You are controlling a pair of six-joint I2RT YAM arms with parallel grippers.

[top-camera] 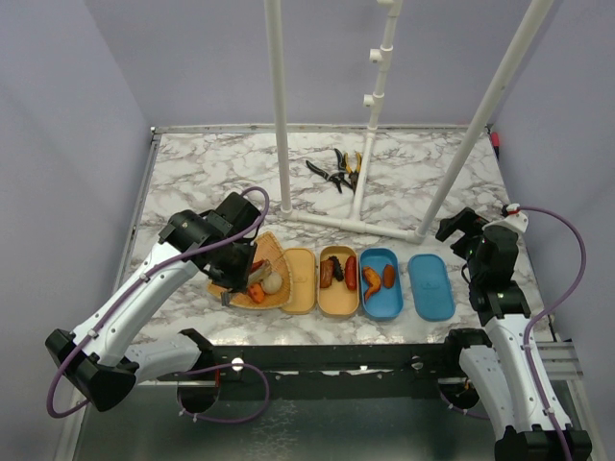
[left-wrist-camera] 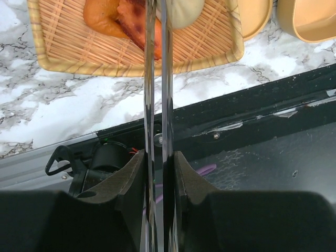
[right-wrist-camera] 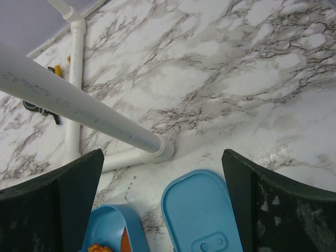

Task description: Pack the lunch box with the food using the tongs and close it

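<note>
A woven basket (top-camera: 283,299) holds orange food pieces (left-wrist-camera: 102,18) and a pale round piece (top-camera: 272,283). My left gripper reaches into it, long metal fingers close together over an orange-red piece; whether they grip it is unclear. Beside it are a yellow lid (top-camera: 301,283), a yellow box (top-camera: 338,303) with sausages and a dark piece, a blue box (top-camera: 382,303) with fried food and a brown piece, and a blue lid (top-camera: 431,288). My right gripper stands open, empty, above the table near the blue lid.
A white pipe frame (top-camera: 317,220) stands behind the boxes, with pliers (top-camera: 341,178) beyond it. The marble table (top-camera: 221,154) is clear at the back left and back right. A dark rail (top-camera: 317,356) runs along the front edge.
</note>
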